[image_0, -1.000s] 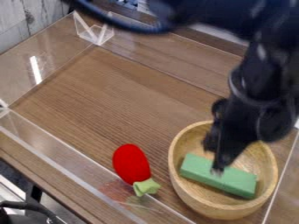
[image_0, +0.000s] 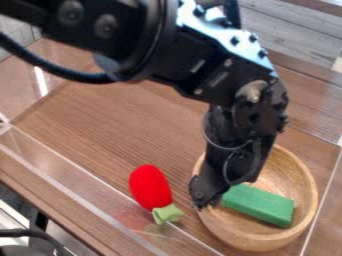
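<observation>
My black gripper (image_0: 221, 175) hangs low over the left part of a wooden bowl (image_0: 274, 233), its fingers partly inside the rim. A green block (image_0: 265, 205) lies in the bowl, just right of the fingertips. A red object with a pale green end (image_0: 148, 186) lies on the table left of the bowl. The gripper is open by its look, though the fingers overlap in this view.
The wooden table (image_0: 94, 140) is clear at the left and middle. A transparent edge runs along the front left, with dark cables beyond it. A pale wooden wall stands at the back right.
The arm has come lower and into sharp view, its fingers now at the bowl's left part. The bowl, green block and red object look unmoved.
</observation>
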